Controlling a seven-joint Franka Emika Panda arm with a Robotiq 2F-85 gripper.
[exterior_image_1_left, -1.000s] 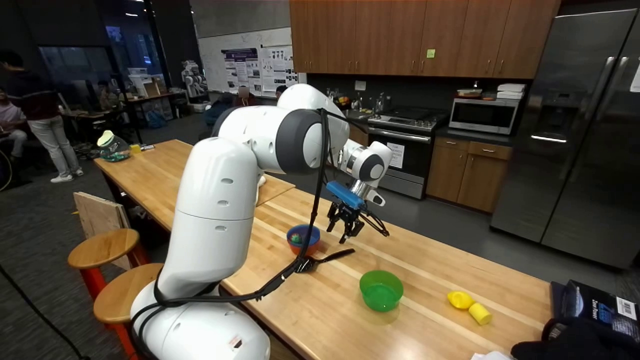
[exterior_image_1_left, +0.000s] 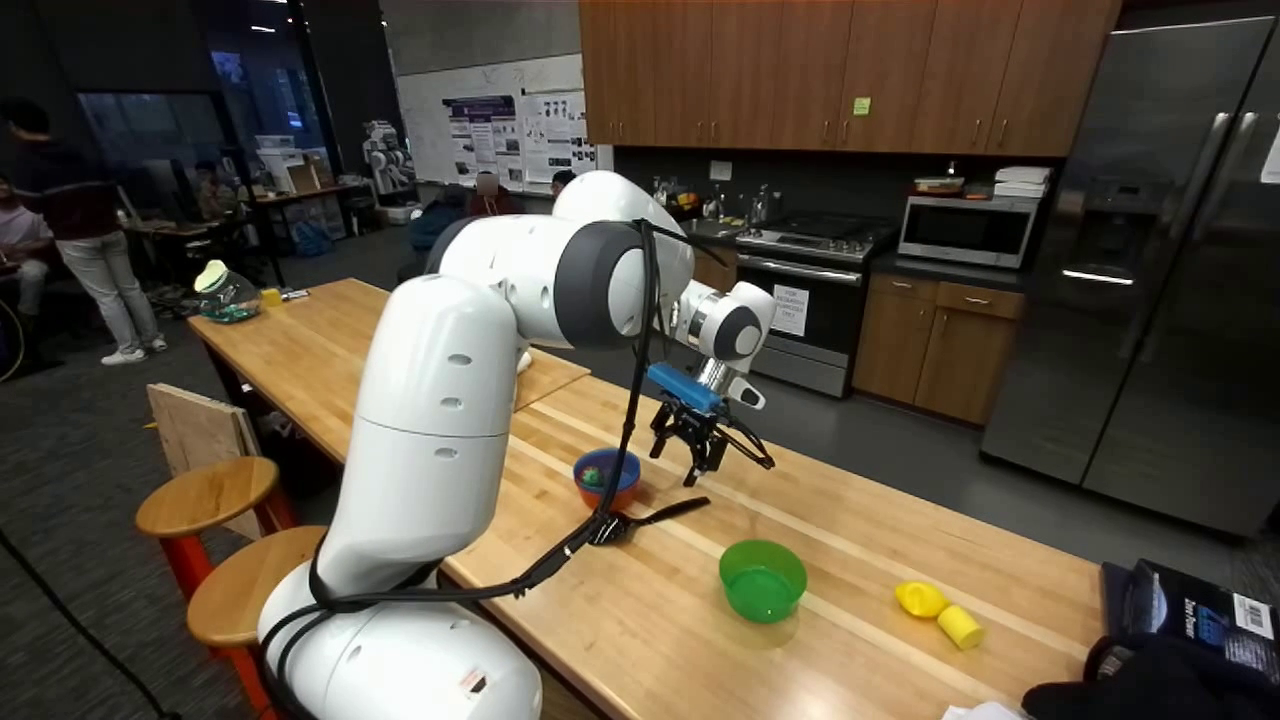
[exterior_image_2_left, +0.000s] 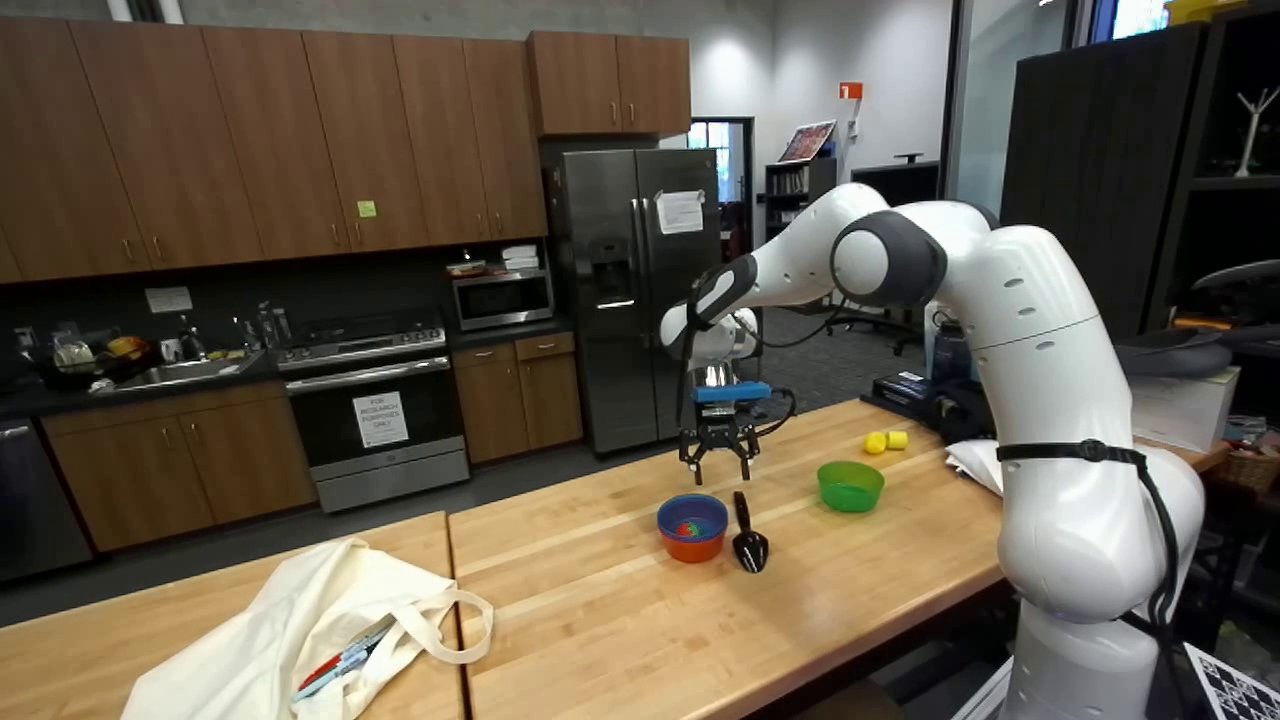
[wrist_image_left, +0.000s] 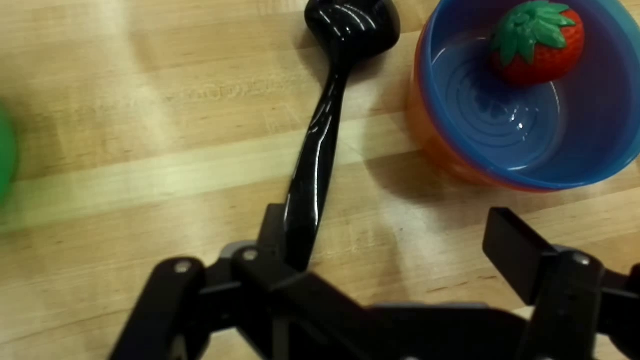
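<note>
My gripper is open above the table, its two fingers wide apart, with the scoop's black handle and bare wood showing between them. A black scoop (wrist_image_left: 316, 141) lies on the wood; in the wrist view its handle end runs behind the left finger, though whether they touch I cannot tell. A blue bowl (wrist_image_left: 498, 138), nested in an orange one (wrist_image_left: 427, 135), holds a red strawberry (wrist_image_left: 543, 57) with green leaves. In exterior view 2 the gripper (exterior_image_2_left: 720, 470) hangs behind these bowls (exterior_image_2_left: 693, 548) and the scoop (exterior_image_2_left: 750, 546). A green bowl (exterior_image_1_left: 763, 582) stands empty on the table.
A yellow lemon (exterior_image_1_left: 920, 599) and a yellow cylinder (exterior_image_1_left: 961, 626) lie beyond the green bowl. Dark items and a box (exterior_image_1_left: 1206, 612) occupy one table end. A cream tote bag (exterior_image_2_left: 300, 624) rests at the other. The table's middle (exterior_image_2_left: 576, 576) holds the bowls and the scoop.
In exterior view 1 the gripper has shifted very slightly, its blue top a little to the left. The scoop, bowls and yellow items lie where they were.
</note>
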